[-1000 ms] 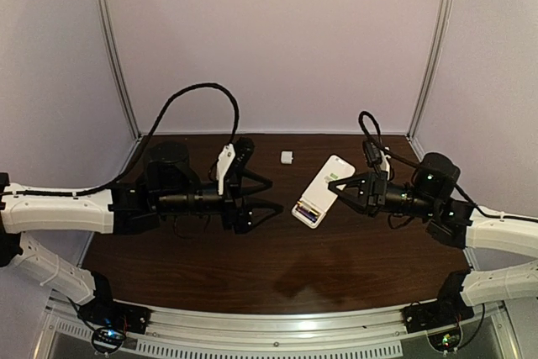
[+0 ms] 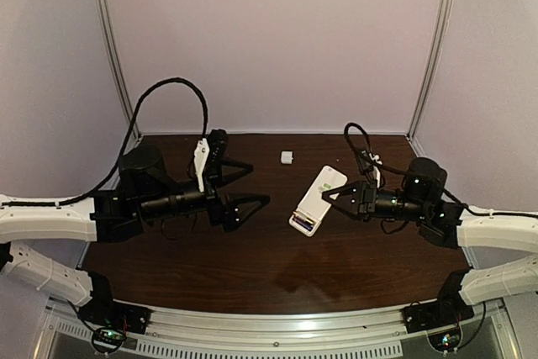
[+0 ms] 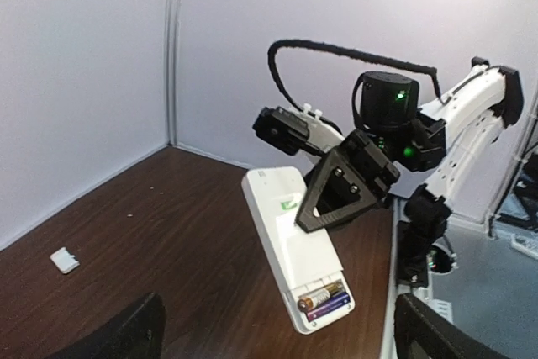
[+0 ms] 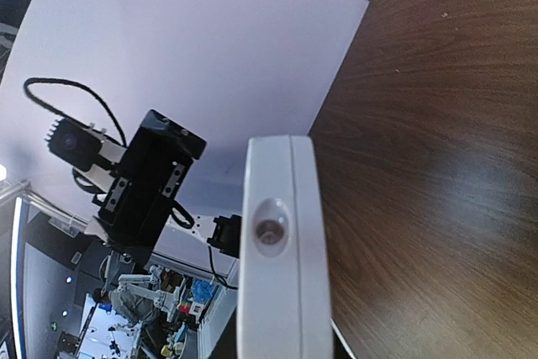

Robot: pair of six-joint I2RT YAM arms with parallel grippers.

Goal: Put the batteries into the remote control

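Note:
A white remote [image 2: 317, 195] [image 3: 282, 224] [image 4: 282, 283] is held tilted in the air by my right gripper [image 2: 329, 195], shut on its side. Two batteries [image 2: 303, 219] [image 3: 324, 302] lie in the open compartment at its lower end, one copper-topped, one purple. My left gripper [image 2: 256, 187] stands open to the left of the remote, apart from it, with nothing between its fingers; its fingertips appear dark along the bottom of the left wrist view.
A small white piece [image 2: 287, 157] [image 3: 65, 261], possibly the battery cover, lies on the back of the wooden table [image 2: 210, 275]. The front of the table is clear. White walls border the back and sides.
My left gripper has moved left and up in the top view, away from the remote. The right gripper with the remote has shifted slightly left and lower in the picture.

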